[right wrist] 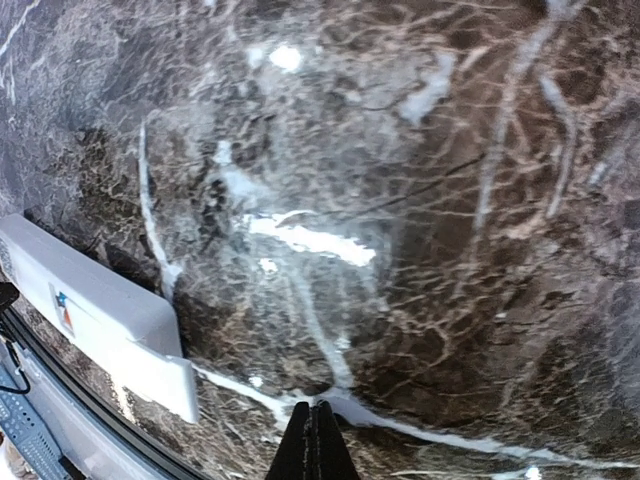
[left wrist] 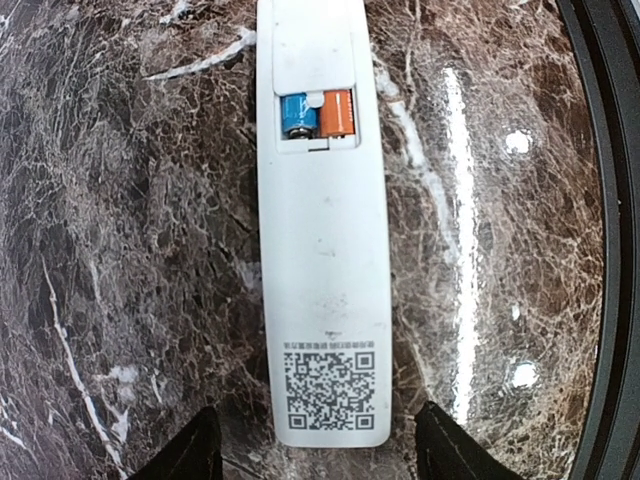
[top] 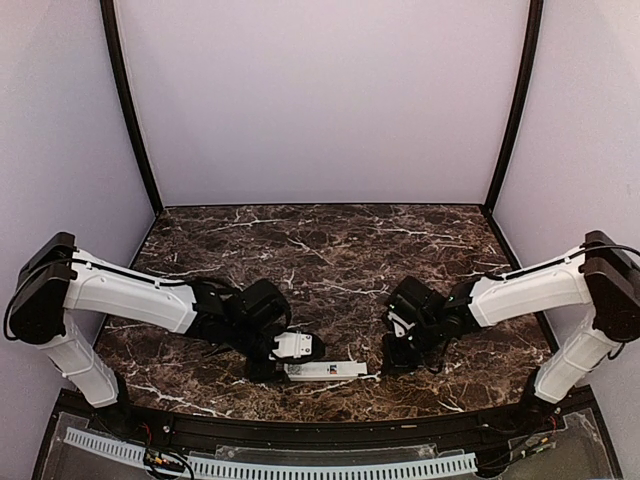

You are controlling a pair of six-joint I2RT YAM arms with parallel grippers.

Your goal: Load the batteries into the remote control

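Observation:
The white remote lies back up near the table's front edge. In the left wrist view its compartment shows a blue battery and an orange battery lying side by side. My left gripper stands open over the QR-code end of the remote. My right gripper is shut with nothing visible between its fingers, just right of the remote's other end, where a white piece, seemingly the cover, sticks out.
The marble table is clear behind both arms. Its dark front edge runs close beside the remote.

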